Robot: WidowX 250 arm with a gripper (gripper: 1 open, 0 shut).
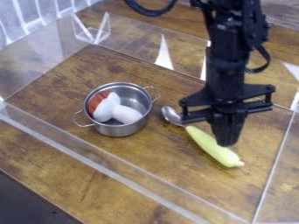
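A steel pot [118, 125] with two handles stands left of centre, holding white egg-like pieces [112, 108] and a red piece behind them. A pale yellow-green elongated object [216, 150] lies on the wooden table to the right, with a metal spoon [170, 115] at its upper left. My black gripper [228, 140] hangs just above the yellow-green object. It looks shut, with nothing visible held in it.
The wooden table [105, 175] is bordered by clear transparent panels along the back and front. Bare table lies left of the pot and in front of it.
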